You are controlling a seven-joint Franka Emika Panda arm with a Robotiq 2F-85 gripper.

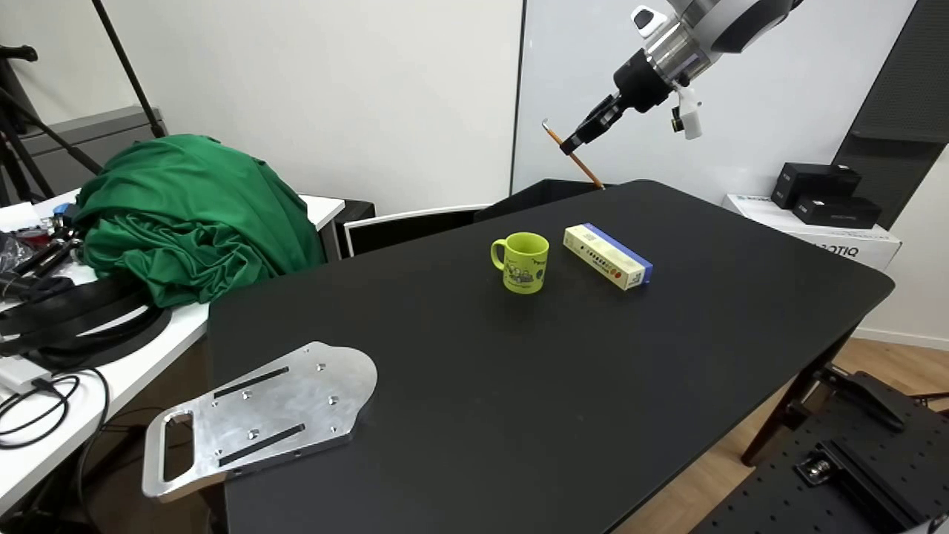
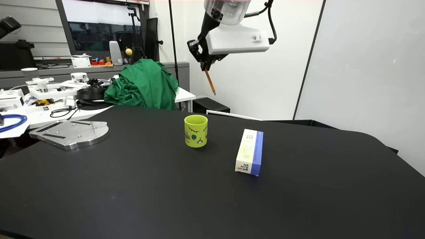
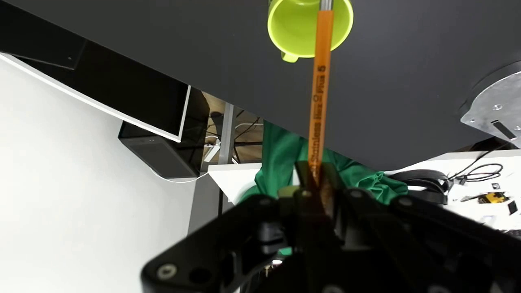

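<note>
My gripper (image 1: 569, 147) is shut on a thin orange stick (image 1: 587, 169) with metal ends, high above the back of the black table. The stick slants, its lower end pointing down and to the right in exterior view 1. In the wrist view the orange stick (image 3: 320, 88) runs up from between the fingers, and its metal end overlaps the green mug (image 3: 293, 29) below. The lime-green mug (image 1: 525, 263) stands upright on the table, apart from the stick. To its right lies a cream and blue box (image 1: 607, 255).
A metal plate (image 1: 276, 405) rests at the table's left corner. Green cloth (image 1: 196, 213) is heaped on the white side table. The black table (image 1: 498, 400) is bare in front of the mug and box.
</note>
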